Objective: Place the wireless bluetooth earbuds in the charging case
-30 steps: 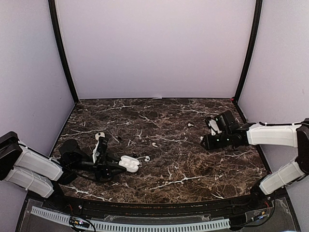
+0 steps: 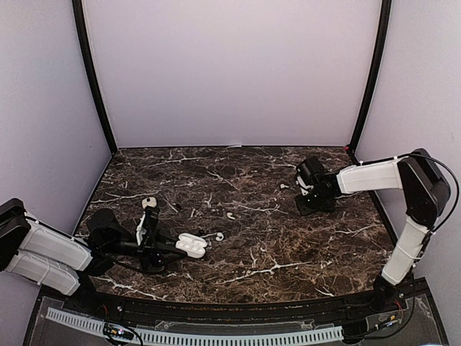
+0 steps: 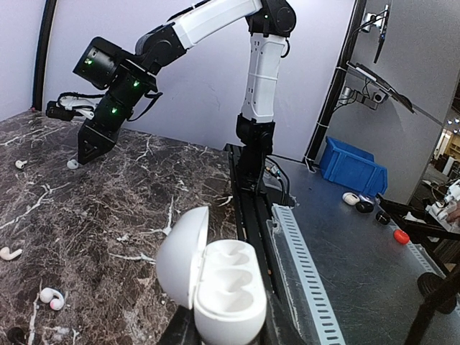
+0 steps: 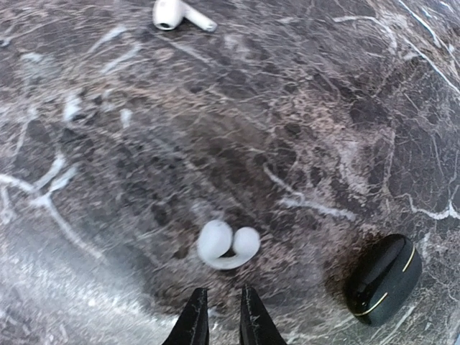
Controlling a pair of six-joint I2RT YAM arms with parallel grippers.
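My left gripper [image 2: 173, 249] is shut on the open white charging case [image 3: 228, 295], lid upright beside its earbud slots. My right gripper hovers over the right side of the table; its two fingers show at the bottom of its wrist view, apart by a narrow gap. Just beyond them lies a small white earbud piece [image 4: 215, 241], with a dark case [image 4: 382, 280] to its right and a white earbud [image 4: 172, 13] farther off. In the top view, more small white pieces lie mid-table, such as an earbud [image 2: 230, 215] and another [image 2: 220, 236] beside the white case.
The marble table [image 2: 266, 245] is mostly clear in the middle and front. A few small dark items and a white round piece [image 2: 150, 202] lie at the left. A blue bin [image 3: 345, 162] stands outside the table area.
My right arm has risen and swung slightly back and left, toward the rear of the table. The left arm with the case looks unchanged.
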